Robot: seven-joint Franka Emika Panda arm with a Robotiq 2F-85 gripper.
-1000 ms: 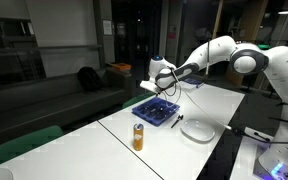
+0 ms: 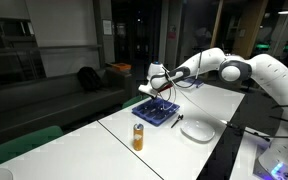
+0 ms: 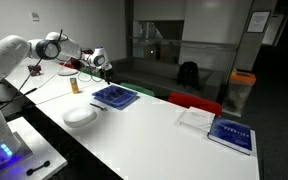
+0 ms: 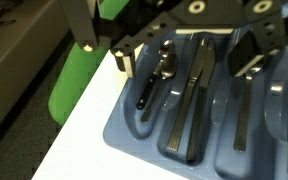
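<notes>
A blue cutlery tray [image 4: 144, 148] fills much of the wrist view. In its compartments lie spoons [image 4: 167, 66], knives [image 4: 197, 100] and other dark-handled or metal pieces. My gripper is above the tray, its fingers spread wide with nothing held between them. In exterior view 1 the gripper [image 2: 148, 93] hangs over the far left end of the tray [image 2: 166, 119]. The fingertips are too small there to tell their exact height. Exterior view 2 shows the tray [image 3: 106, 103] with the arm behind and to its left.
A white plate [image 2: 197, 131] and an orange can [image 2: 138, 142] stand on the white table. One dark utensil [image 2: 177, 120] lies loose beside the tray. A green chair [image 4: 76, 85] borders the table edge near the gripper. The table's left side is bare except for a white round dish at the near left corner.
The arm has reached farther left in exterior view 1, carrying the gripper toward the tray's far left end. Tray, plate and can have stayed put.
</notes>
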